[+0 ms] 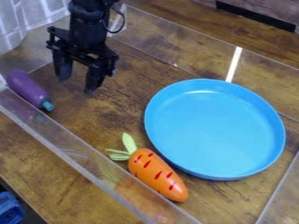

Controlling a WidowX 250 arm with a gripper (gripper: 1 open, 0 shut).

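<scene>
The black robot gripper (79, 61) hangs at the upper left of the wooden tray floor; whether its fingers are open or shut is hard to tell. A purple toy eggplant (27, 87) lies below and left of it, against the left clear wall. A toy carrot (156, 175) with a pale green top lies at the lower middle. A large blue plate (212, 128) fills the right side.
Clear walls (90, 156) edge the wooden tray. The floor between the gripper, plate and carrot is bare, as is the back right. A blue object (7, 208) sits outside at the lower left corner.
</scene>
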